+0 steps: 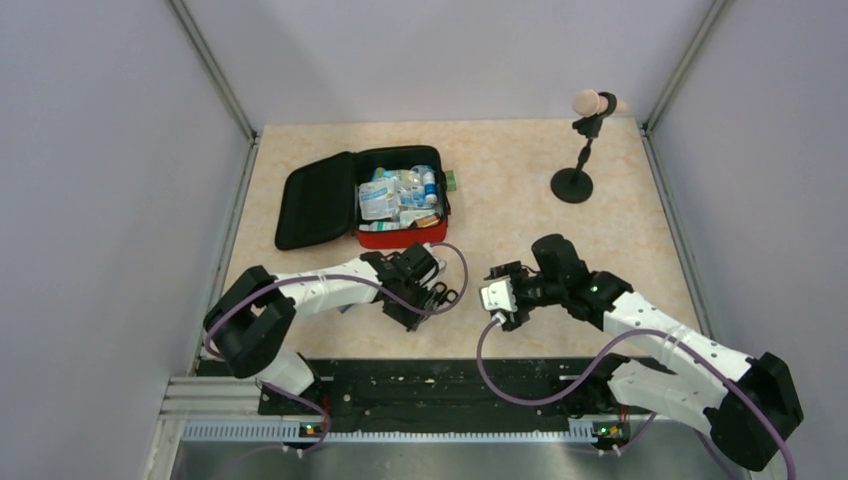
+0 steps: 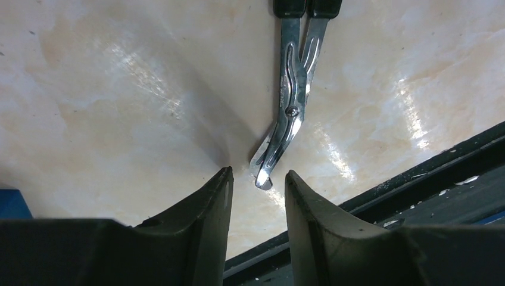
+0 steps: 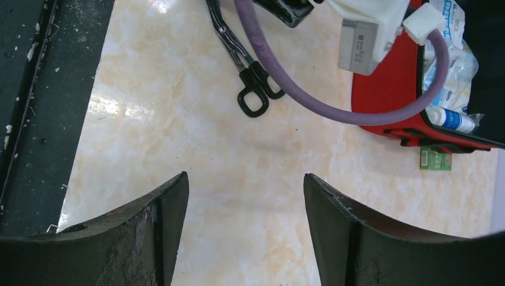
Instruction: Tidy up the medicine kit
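Metal scissors with black handles (image 2: 293,77) lie flat on the table, their blades closed. My left gripper is open over the blade tips, one finger to each side; I cannot tell how high it stands. From above, the left arm hides the blades and only the handle loops (image 1: 447,296) show. My right gripper is open, bare table showing between its fingers, and is to the right of the scissors. Behind the left arm is the opened red medicine kit (image 1: 400,239), filled with bottles and packets (image 1: 379,199).
The kit's black lid (image 1: 316,201) lies folded out to the left. A small green box (image 3: 435,159) is beside the kit's right wall. Part of a blue item (image 2: 13,204) shows near the left gripper. A black stand (image 1: 572,185) occupies the back right; the right side is mostly clear.
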